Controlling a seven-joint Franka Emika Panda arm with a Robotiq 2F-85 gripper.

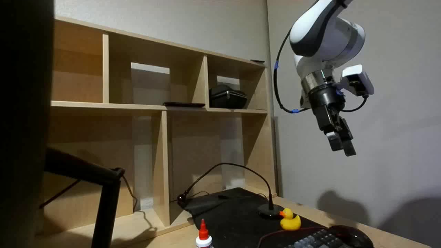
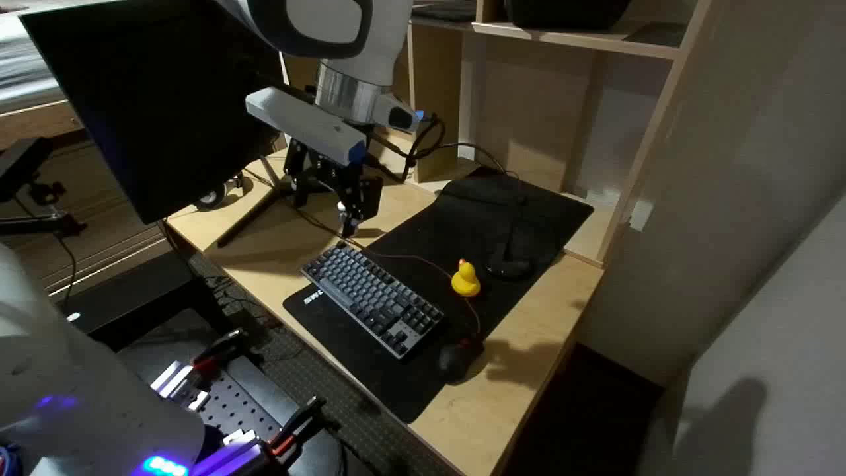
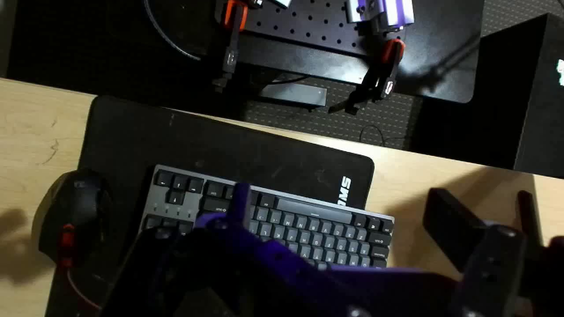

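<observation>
My gripper (image 1: 342,145) hangs high above the desk, angled downward, with nothing between its fingers. The wrist view shows its two fingers (image 3: 240,203) far apart over the keyboard, so it is open. A yellow rubber duck (image 2: 465,281) with an orange beak stands upright on the black desk mat (image 2: 476,214), behind the mouse. A white bottle with a red cap (image 1: 203,231) shows at the bottom of exterior view 1. The grey and black keyboard (image 3: 306,227) lies on the mat; in the wrist view the gripper hides part of it.
A black mouse (image 2: 458,361) sits near the mat's right side. The lamp-like stand (image 1: 270,210) with a curved neck rises beside the duck. A monitor (image 2: 151,95) stands at the left, and wooden shelves (image 1: 186,108) line the back. Bare desk shows at the right (image 2: 535,345).
</observation>
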